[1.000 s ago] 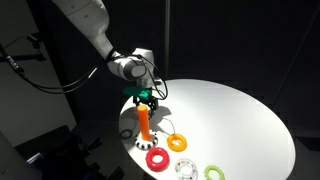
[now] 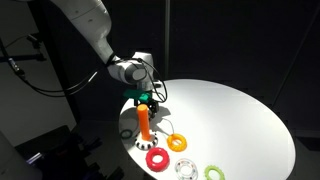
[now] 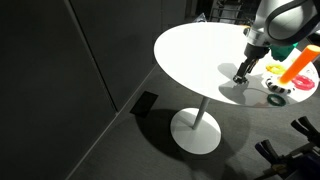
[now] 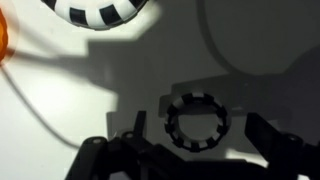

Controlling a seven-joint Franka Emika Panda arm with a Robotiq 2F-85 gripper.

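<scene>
In the wrist view a small black-and-white checkered ring (image 4: 197,122) lies flat on the table, in line with the gap between my fingers. My gripper is open, one fingertip to either side of that ring; whether the tips touch the table is hard to tell. In exterior view 1 the gripper (image 2: 153,104) is low over the table behind an orange upright post (image 2: 144,123). A larger checkered ring (image 2: 147,142) surrounds the post's foot. From the other side, the gripper (image 3: 240,77) appears close to the tabletop.
A red ring (image 2: 158,159), an orange ring (image 2: 177,142), a white patterned ring (image 2: 186,170) and a green ring (image 2: 214,173) lie toward the near edge. A dark ring (image 3: 277,99) rests by the rim. The white table's (image 2: 230,115) far and right areas are bare.
The arm and gripper have come down slightly toward the table. The post and the visible rings have stayed in place.
</scene>
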